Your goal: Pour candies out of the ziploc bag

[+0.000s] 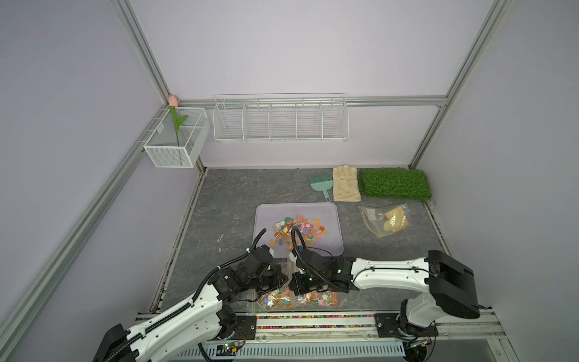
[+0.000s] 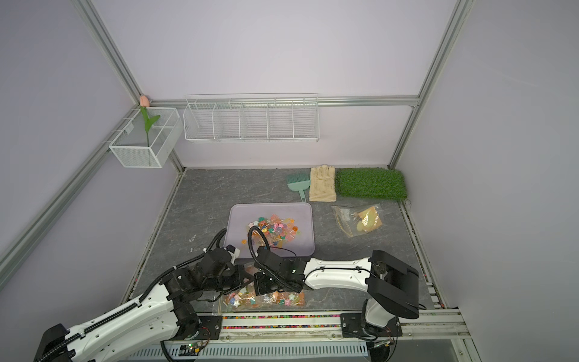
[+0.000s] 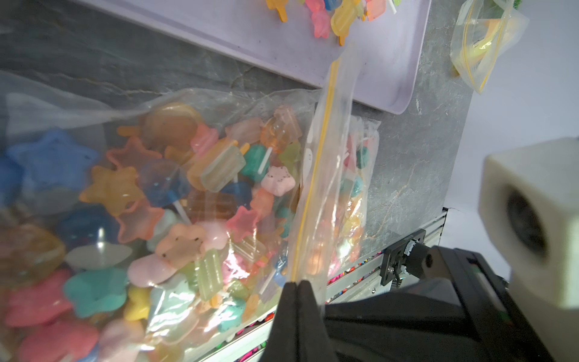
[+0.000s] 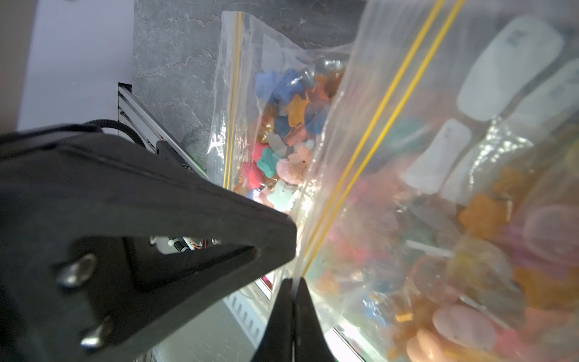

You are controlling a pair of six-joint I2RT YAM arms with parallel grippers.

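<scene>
Two clear ziploc bags of candies lie side by side at the table's front. The right-hand bag has its yellow-striped mouth raised, and this zip strip runs down to the fingertips in both wrist views. My left gripper is shut at that mouth, its film meeting the tips. Facing it from the other side, my right gripper is shut where the zip lines end. The left-hand bag lies flat under my left arm. A pale lilac tray behind the grippers holds loose candies.
A bag with something yellowish lies at right. Farther back are a green brush, a glove and a grass mat. White wire baskets hang on the walls. The table left of the tray is clear.
</scene>
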